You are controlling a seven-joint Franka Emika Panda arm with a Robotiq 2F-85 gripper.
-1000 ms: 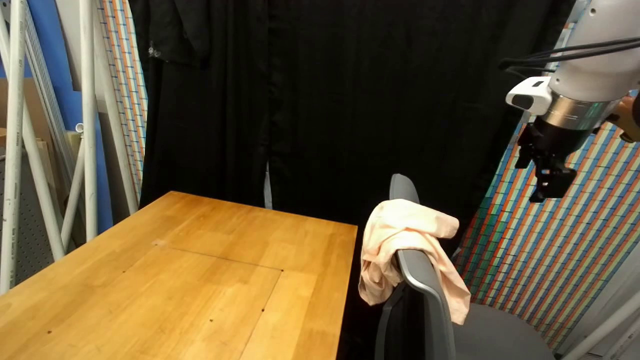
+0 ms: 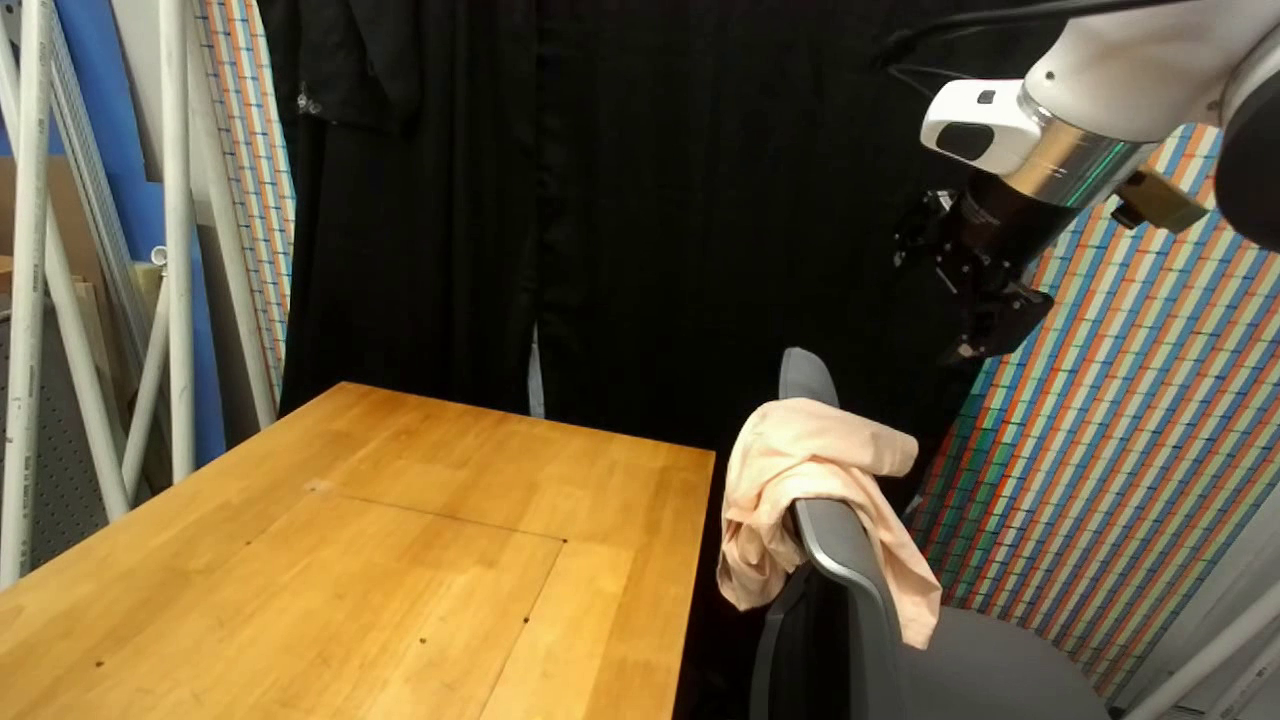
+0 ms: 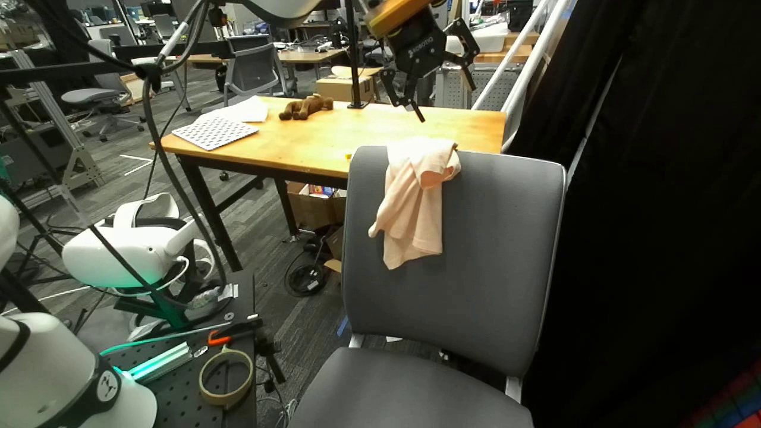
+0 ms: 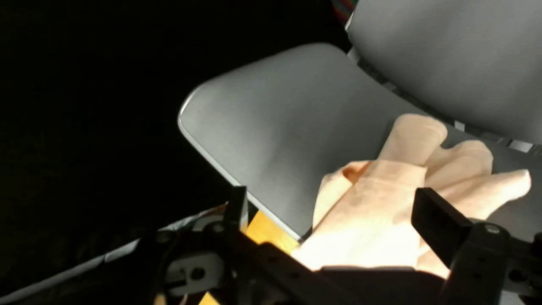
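Note:
A peach cloth [image 2: 816, 468] is draped over the top edge of the grey chair's backrest [image 3: 492, 264], hanging down both sides. In exterior view 2 the cloth [image 3: 415, 203] falls in folds on the seat side. My gripper [image 3: 440, 100] is open and empty, up above the cloth and apart from it. From the side, the gripper [image 2: 960, 288] hangs tilted, higher than the chair top and right of the cloth. Looking down in the wrist view, the cloth [image 4: 376, 213] shows beyond and between the spread fingers, bunched on the backrest.
A wooden table [image 2: 456, 540] stands beside the chair, its near part bare. On its far end lie a brown plush toy [image 3: 307, 107] and a white perforated sheet [image 3: 214, 132]. Black curtains [image 2: 672, 216] hang close behind. A headset [image 3: 135, 249] sits on the robot's stand.
In exterior view 1 my arm has swung left and somewhat up, bringing the gripper nearer to the chair back and tilting it. The cloth and chair have not moved.

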